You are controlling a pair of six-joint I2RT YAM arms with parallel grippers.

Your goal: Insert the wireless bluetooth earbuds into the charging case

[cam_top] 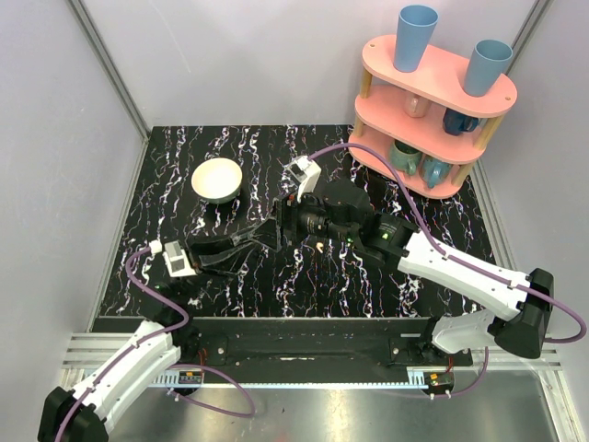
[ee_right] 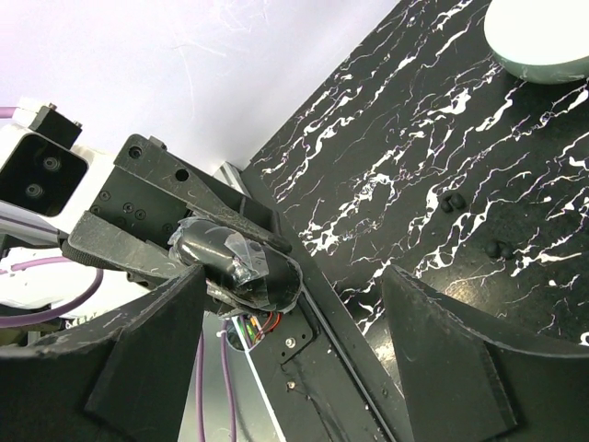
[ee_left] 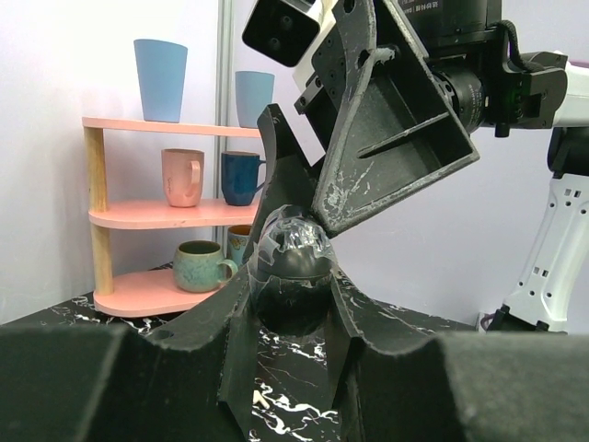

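A rounded glossy black case with clear tape on it (ee_left: 293,262), which looks like the charging case, is pinched between the fingers of my left gripper. In the right wrist view the same case (ee_right: 241,262) appears beyond the left finger of my right gripper, which is open. Both grippers meet close together over the table in the top view, where the case is hard to make out. Two small black pieces, probably the earbuds (ee_right: 453,202), lie apart on the dark marbled table. Whether the right fingers touch the case, I cannot tell.
A pale bowl (cam_top: 217,180) stands at the back left of the table. At the back right is a pink shelf (cam_top: 433,120) with several cups and mugs. Black marbled tabletop (cam_top: 166,221) is free around the bowl.
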